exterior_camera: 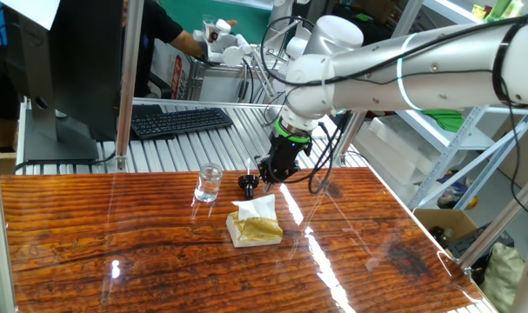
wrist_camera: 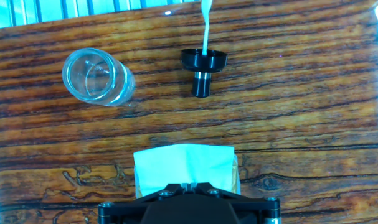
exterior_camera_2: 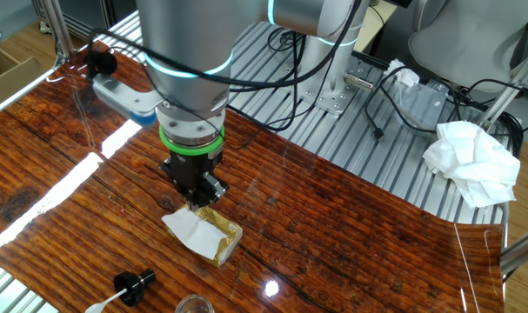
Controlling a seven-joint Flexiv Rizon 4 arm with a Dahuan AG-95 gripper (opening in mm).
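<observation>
A small tissue pack (exterior_camera: 257, 230) in gold and white wrapping lies on the wooden table, with a white tissue (exterior_camera_2: 194, 231) standing out of its top. My gripper (exterior_camera_2: 194, 203) hangs pointing down just over one end of the pack. In the wrist view the fingertips of the gripper meet in front of the tissue (wrist_camera: 185, 165), so it looks shut. No tissue shows clearly between them; whether they touch it is hard to tell. The exterior view 1 shows the gripper (exterior_camera: 269, 181) above the pack.
A clear glass jar (wrist_camera: 98, 78) stands and a black holder (wrist_camera: 203, 65) with a white stick lies on its side beyond the pack. Crumpled white cloth (exterior_camera_2: 474, 163) lies on the metal slats. Bare wood surrounds the pack. Cables hang along the arm.
</observation>
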